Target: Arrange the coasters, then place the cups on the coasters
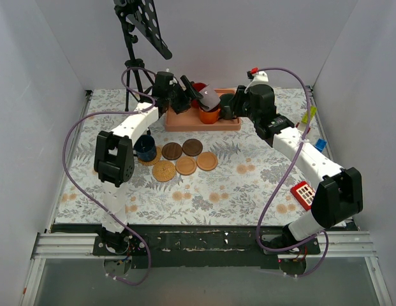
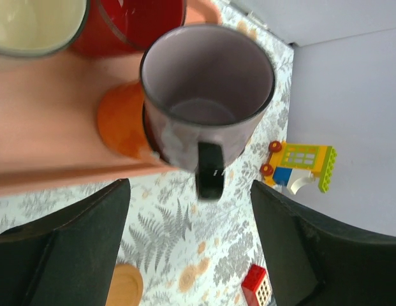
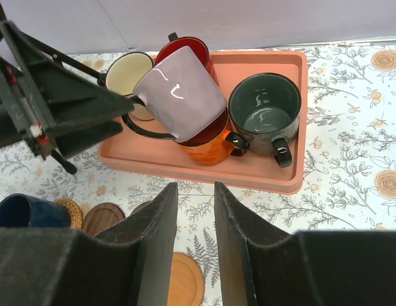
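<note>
A grey-mauve cup (image 2: 204, 83) lies tilted across an orange cup (image 3: 207, 150) in the salmon tray (image 1: 178, 124). My left gripper (image 1: 196, 90) is open; in its wrist view, the grey cup's black handle (image 2: 210, 169) appears between the spread fingers, with no grip on it visible. At the tray's right, by a dark green cup (image 3: 264, 108), my right gripper is partly open with an empty narrow gap. A dark blue cup (image 1: 145, 148) is beside a woven coaster (image 1: 158, 154). Dark coasters (image 1: 172, 151) and light wooden coasters (image 1: 186, 166) lie in front of the tray.
A red cup (image 3: 185, 44) and a cream cup (image 3: 129, 71) share the crowded tray. A black stand (image 1: 129, 51) rises behind the left arm. Toy blocks (image 1: 303, 194) lie along the right edge. The front middle of the table is bare.
</note>
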